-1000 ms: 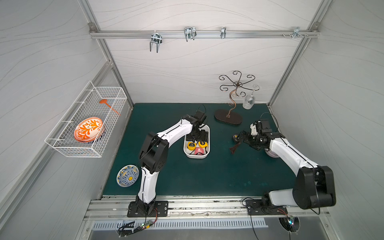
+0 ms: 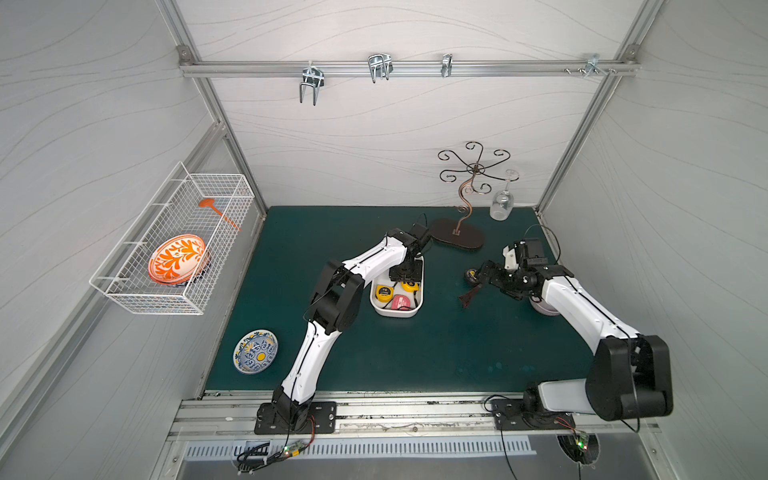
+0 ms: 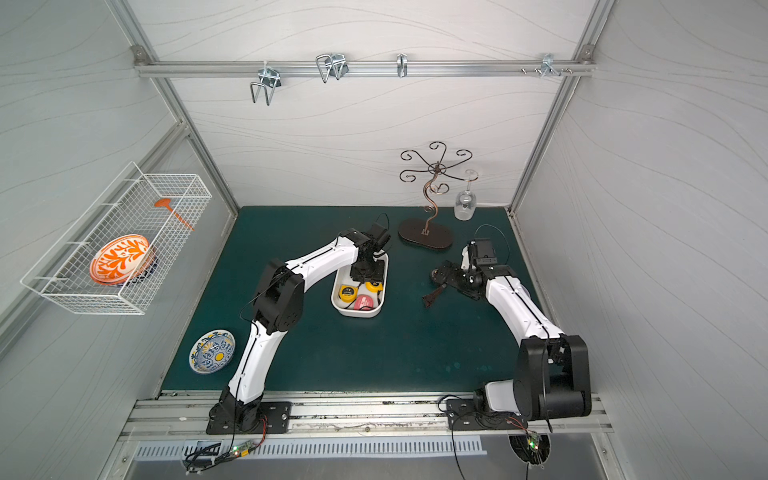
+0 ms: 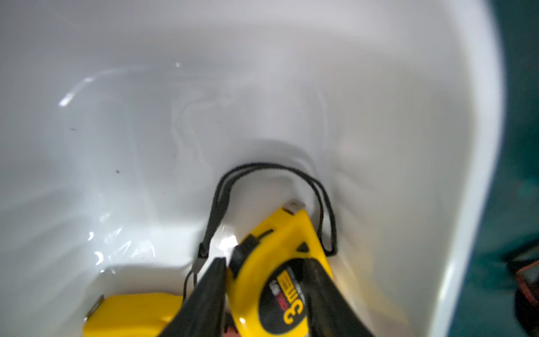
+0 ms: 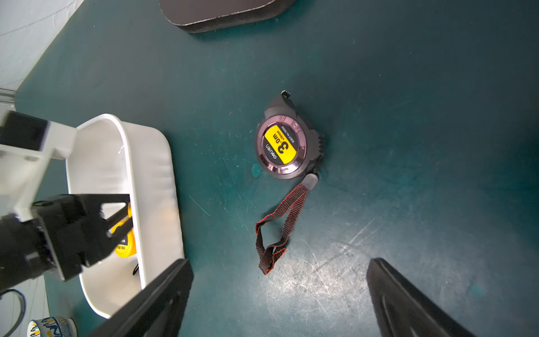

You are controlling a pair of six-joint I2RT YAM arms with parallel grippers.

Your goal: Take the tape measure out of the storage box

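Note:
The white storage box (image 2: 395, 313) stands mid-table, holding two yellow tape measures and a pink one (image 2: 401, 302). Inside it, my left gripper reaches down, its fingers (image 4: 202, 303) apart on either side of the right-hand yellow tape measure (image 4: 249, 300); whether both press on it is unclear. That tape's black strap (image 4: 264, 166) loops over the box floor. The other yellow tape measure (image 4: 129, 314) lies to the left. A dark tape measure (image 5: 280, 146) with a red-edged strap lies on the table outside the box, between the fingers of my open, empty right gripper as seen from above.
Behind the box is a metal rack (image 2: 457, 233) with a hanging glass (image 2: 501, 205). A patterned bowl (image 2: 255, 352) sits front left, and a wire basket (image 2: 192, 232) hangs on the left wall. The front middle of the table is clear.
My left arm has moved right over the box, and its gripper is now at the right-hand yellow tape measure. The box has shifted slightly right. The right arm has hardly moved; the hanging glass swayed.

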